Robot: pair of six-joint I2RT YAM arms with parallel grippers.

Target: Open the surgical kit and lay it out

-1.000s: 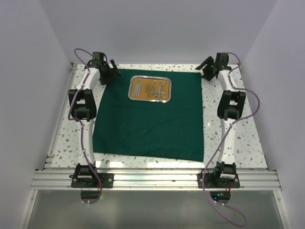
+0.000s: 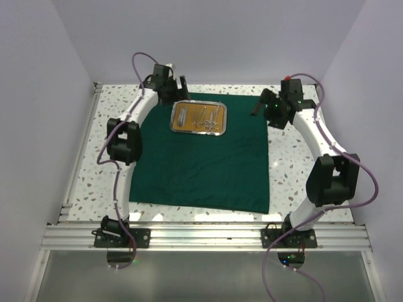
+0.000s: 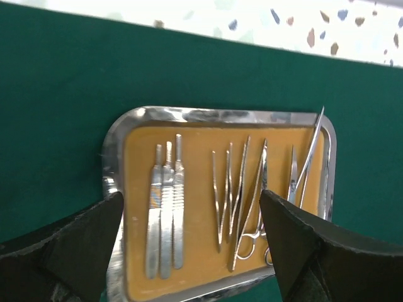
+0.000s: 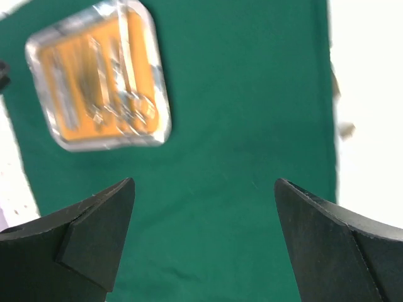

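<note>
Flat on the table lies an unfolded green cloth (image 2: 201,170). A metal tray (image 2: 199,133) with an orange-brown floor rests on its far part. Three scalpel handles (image 3: 165,220) lie side by side in the tray's left part. Thin tweezers (image 3: 226,189) and scissors (image 3: 254,233) are to their right, and a long instrument (image 3: 311,151) leans across the far right rim. My left gripper (image 2: 184,91) is open above the tray's far left corner, its fingers empty. At the cloth's right edge my right gripper (image 2: 259,108) stands open, holding nothing.
Speckled table top (image 2: 293,182) shows on both sides of the cloth. The cloth's middle and near parts are bare. A metal rail (image 2: 208,230) runs along the front, and grey walls (image 2: 201,44) enclose the back and sides.
The left gripper has moved right from the cloth's far left corner to the tray's. My right gripper has come nearer and lower at the cloth's right edge. Tray and cloth stay put.
</note>
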